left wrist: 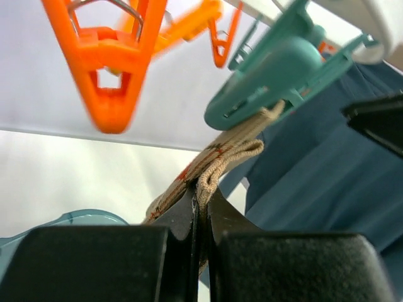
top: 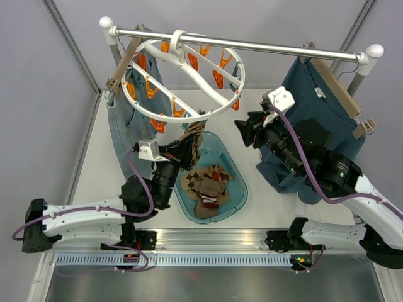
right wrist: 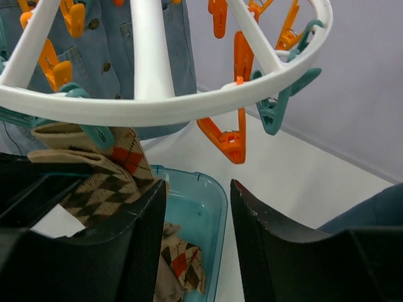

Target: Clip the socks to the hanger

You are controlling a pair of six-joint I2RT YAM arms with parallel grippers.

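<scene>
The round white hanger [top: 217,108] carries orange and teal clips around its rim. Beneath its front rim, my left gripper [top: 191,143] is shut on a brown patterned sock [left wrist: 211,165]. The sock's upper edge reaches up between the fingers of a teal clip [left wrist: 271,78]; how firmly it is gripped there cannot be told. In the right wrist view the checked side of this sock [right wrist: 116,170] hangs below the rim, left of my right gripper. That gripper stands open, nothing between its fingers, right of the hanger in the top view.
More brown socks [top: 208,189] lie in a blue basket [top: 238,195] on the white table. A denim garment with buttons down its front hangs at the left and a dark blue garment [top: 315,107] at the right, close by my right arm. A metal rail [top: 271,47] runs overhead.
</scene>
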